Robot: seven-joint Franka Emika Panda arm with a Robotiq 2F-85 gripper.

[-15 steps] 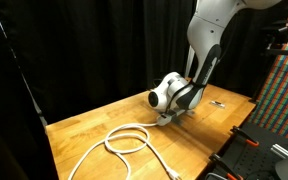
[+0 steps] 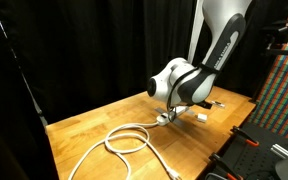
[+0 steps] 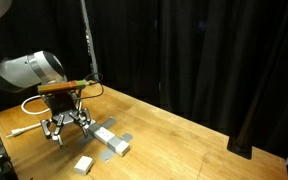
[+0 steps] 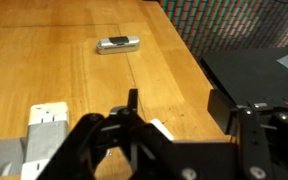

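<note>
In the wrist view my gripper is open, its two dark fingers standing well apart. A small white block (image 4: 162,129) shows below and between them, partly covered by the gripper body. From the second exterior side, this white block (image 3: 84,165) lies loose on the table, apart from the gripper (image 3: 69,130), which hangs above the wood. A white power strip (image 3: 109,140) lies beside it; the strip's end (image 4: 46,135) shows at the wrist view's left.
A long white cable (image 2: 112,140) loops over the table's front left. A small dark-and-silver tool (image 4: 117,44) lies farther off. Grey patches (image 3: 106,155) mark the wood by the strip. Table space in the second exterior view's right half is clear.
The arm has risen and shifted towards the right of exterior view 1. The white block and part of the power strip, earlier covered by the arm, now show. The cable stays put.
</note>
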